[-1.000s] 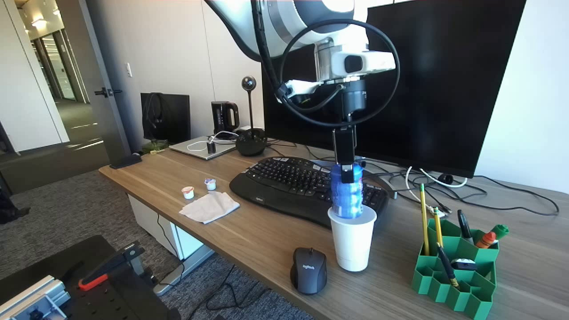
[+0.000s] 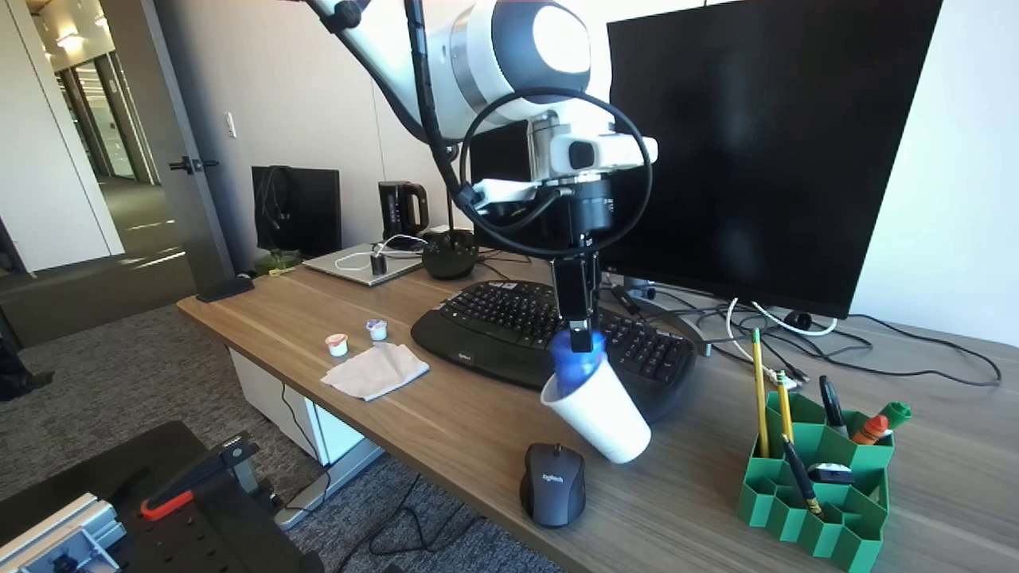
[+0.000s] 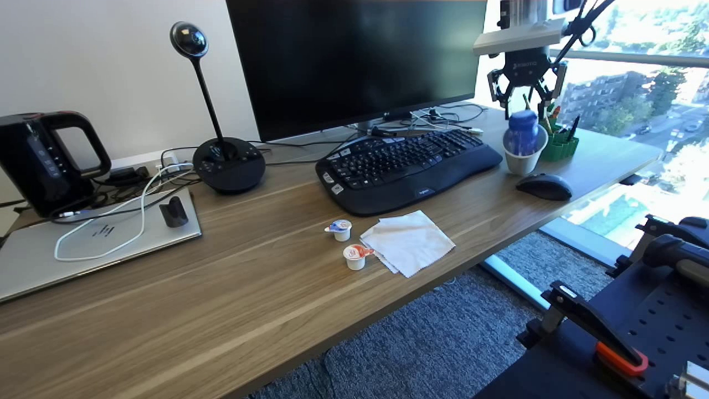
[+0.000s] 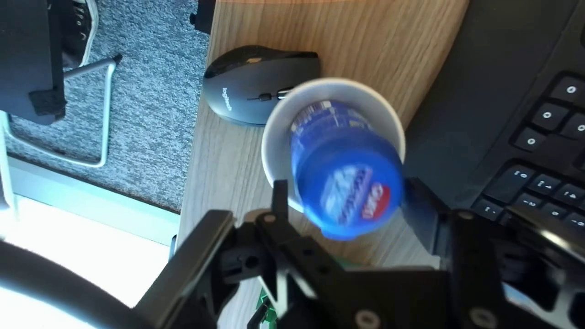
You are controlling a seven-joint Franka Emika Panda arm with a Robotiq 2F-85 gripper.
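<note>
A white cup [image 2: 607, 415] is tilted on the desk in exterior view 1, its mouth leaning toward the keyboard. Inside it stands a blue bottle [image 2: 578, 366], whose upper part sticks out of the rim. My gripper [image 3: 526, 110] is over the bottle, its fingers spread on either side of the cap in exterior view 2. From the wrist, the blue cap [image 4: 351, 192] appears between the fingertips of the gripper, with a visible gap at the left finger; contact at the right finger cannot be made out. The bottle's lower part is hidden in the cup.
A black mouse [image 2: 553, 484] lies close beside the cup, near the desk edge. The keyboard [image 2: 521, 329] is right behind the cup. A green pen holder [image 2: 812, 477] stands to the right. Two small creamer cups and a napkin [image 3: 409, 243] lie farther along the desk.
Over the last second the gripper moved left and slightly down in exterior view 1. The bottle went deeper into the cup, and the cup went from upright to tilted.
</note>
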